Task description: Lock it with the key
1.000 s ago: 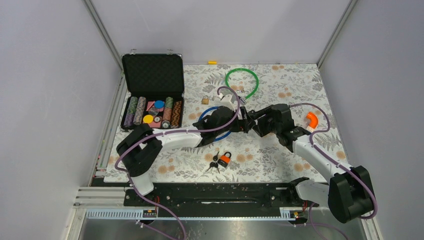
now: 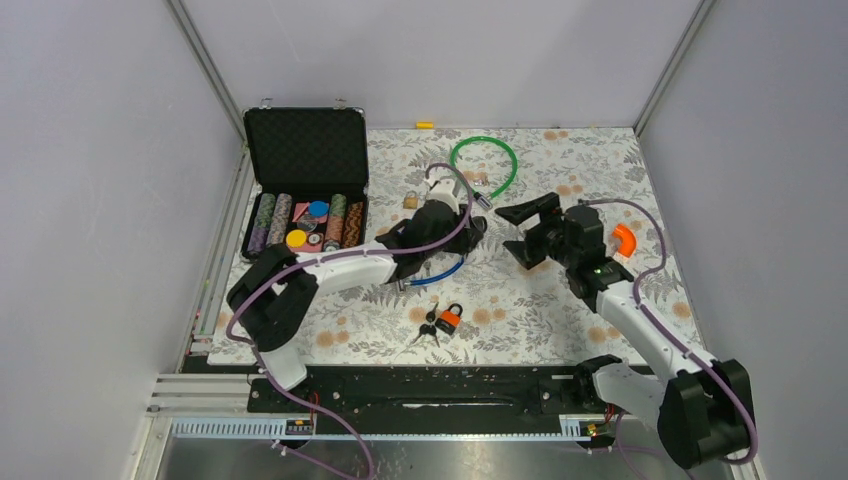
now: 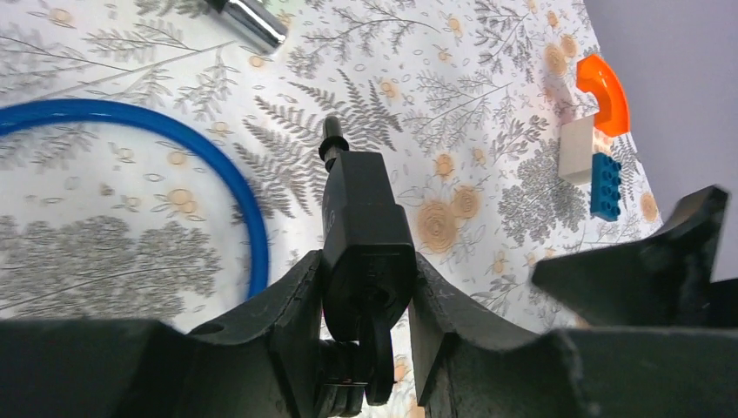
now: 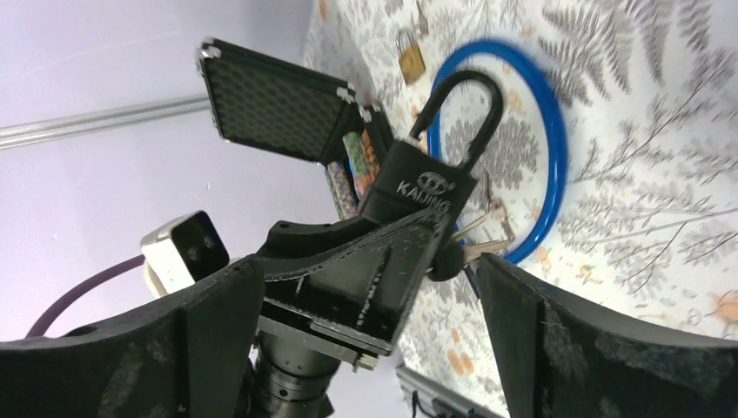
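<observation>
My left gripper (image 2: 478, 236) is shut on a black padlock (image 3: 365, 196), which it holds above the table, shackle pointing away from the gripper. In the right wrist view the padlock's lettered face shows, and both legs of its black shackle (image 4: 495, 103) meet the body. Beside the left fingers (image 4: 374, 270), black-headed keys (image 4: 448, 261) with metal blades show; whether one sits in the padlock I cannot tell. My right gripper (image 2: 505, 231) stands open just right of the padlock, apart from it, nothing between its fingers. The padlock's underside is hidden.
An orange padlock (image 2: 449, 319) lies with several black-headed keys (image 2: 428, 329) on the front table. A blue hose (image 2: 440, 276) runs under the left gripper; a green hose (image 2: 512, 160) lies behind. An open chip case (image 2: 305, 150) is at left. The front right table is clear.
My right gripper has opened and drawn back to the right, leaving a gap to the padlock. The left gripper has shifted slightly left, still holding the padlock.
</observation>
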